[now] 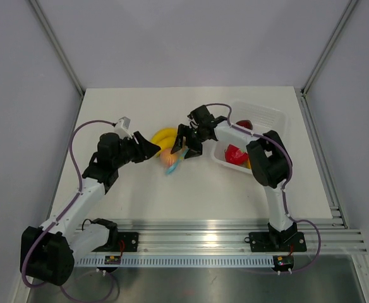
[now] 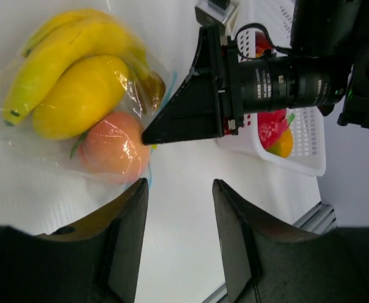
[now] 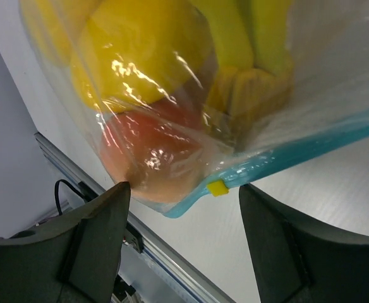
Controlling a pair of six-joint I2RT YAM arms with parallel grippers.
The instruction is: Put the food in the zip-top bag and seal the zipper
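Note:
A clear zip top bag lies on the table with bananas, a yellow fruit and a peach inside it. Along its side runs a blue zipper edge, and a small yellow slider sits on it near the peach. My right gripper is open over this edge, the slider showing between its fingers. To the left of the fruit, my left gripper stands open; in its wrist view only bare table shows between the fingertips. Whether the right fingers touch the bag, I cannot tell.
A white basket stands at right, partly under the right arm, holding a red fruit and other produce. The table front and left side are clear.

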